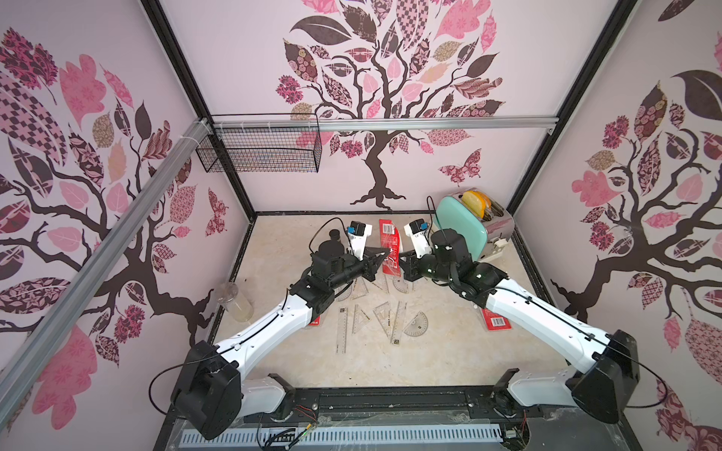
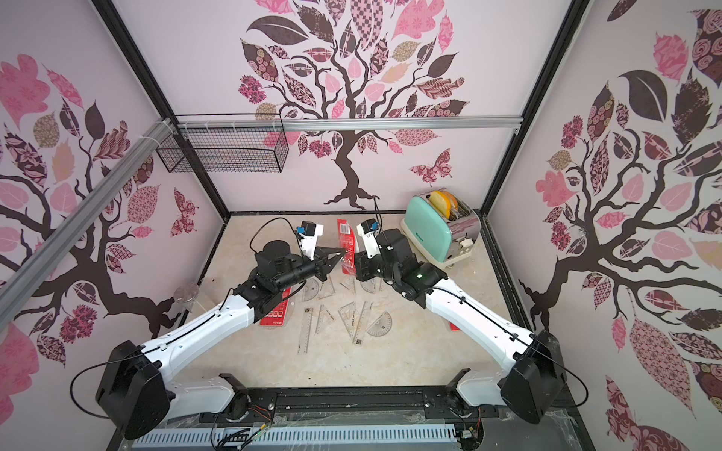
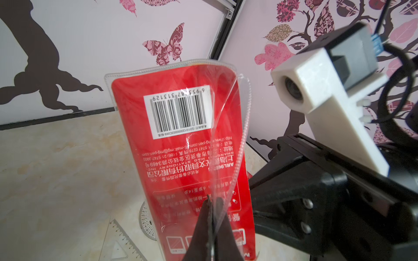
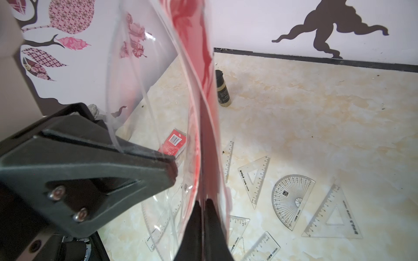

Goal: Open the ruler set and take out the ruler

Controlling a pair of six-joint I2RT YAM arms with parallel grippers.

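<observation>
A clear plastic sleeve with a red card (image 3: 187,161) stands upright off the table between my two grippers. In the left wrist view the card's white barcode label shows, and I cannot make out a ruler inside. My left gripper is shut on a thin fold of the clear film. From the other side, my right gripper is shut on the sleeve's edge; the film bulges outward above its fingertips. Below, a straight ruler (image 1: 342,330), a protractor (image 4: 293,202) and a set square (image 4: 335,213) are among several clear pieces lying loose on the table.
Another red packet (image 2: 274,312) lies under the left arm, and one more (image 1: 496,320) is beside the right arm. A green toaster (image 1: 460,225) occupies the back right corner. One small dark-capped bottle (image 4: 222,89) stands at the back. Table space is clear in front.
</observation>
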